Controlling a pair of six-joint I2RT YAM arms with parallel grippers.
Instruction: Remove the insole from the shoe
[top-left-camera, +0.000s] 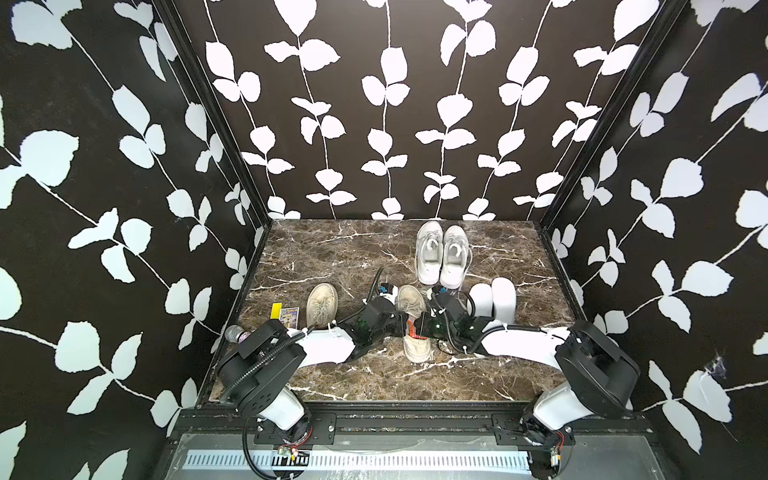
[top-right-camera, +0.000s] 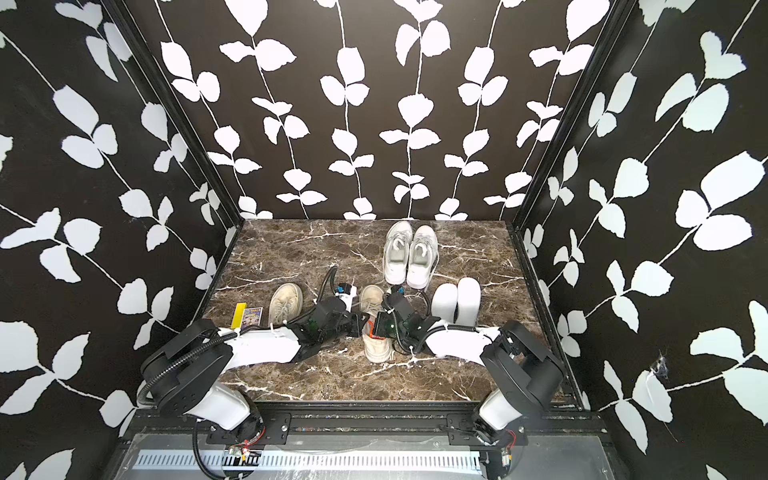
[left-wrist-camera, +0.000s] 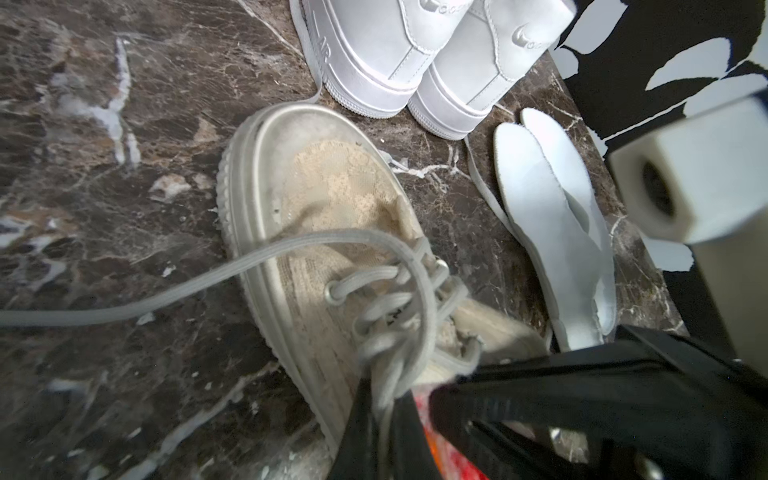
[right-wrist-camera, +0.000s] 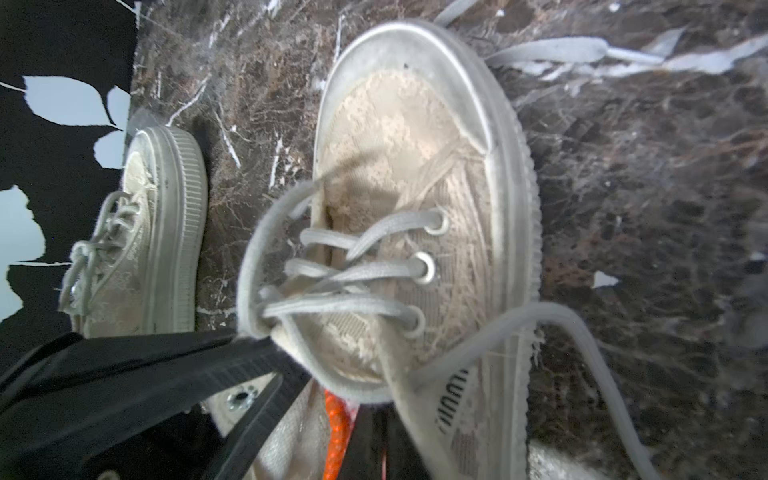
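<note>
A worn cream canvas shoe with loose laces lies toe-away at the middle of the marble floor. My left gripper reaches in from its left over the collar; in the left wrist view its fingers are partly behind the laces, apparently shut. My right gripper reaches over the collar from the other side, shut; what lies between its fingers cannot be made out. Red-orange material shows inside the shoe below the laces, partly hidden by both grippers.
The other cream shoe lies to the left, beside a yellow card. A white sneaker pair stands behind. Two white insoles lie to the right. The back left floor is clear.
</note>
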